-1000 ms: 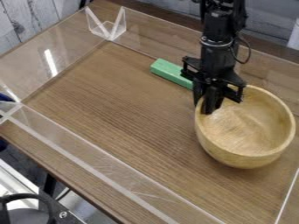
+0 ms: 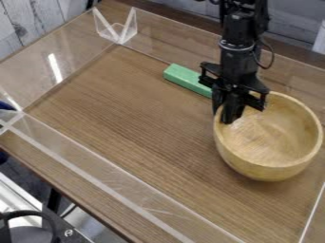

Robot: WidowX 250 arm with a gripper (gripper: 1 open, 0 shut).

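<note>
The black gripper (image 2: 229,109) is shut on the upper left rim of a light wooden bowl (image 2: 267,145), which sits at the right side of the wooden table, tilted toward the camera. Behind the gripper and to its left lies a green bar-shaped object (image 2: 187,78), partly hidden by the arm.
A clear plastic container (image 2: 116,27) stands at the top left. The middle and lower left of the wooden table (image 2: 108,123) are bare. A dark round object with cables shows at the bottom left corner.
The gripper and bowl have shifted very slightly over the last second; the grip on the rim looks the same.
</note>
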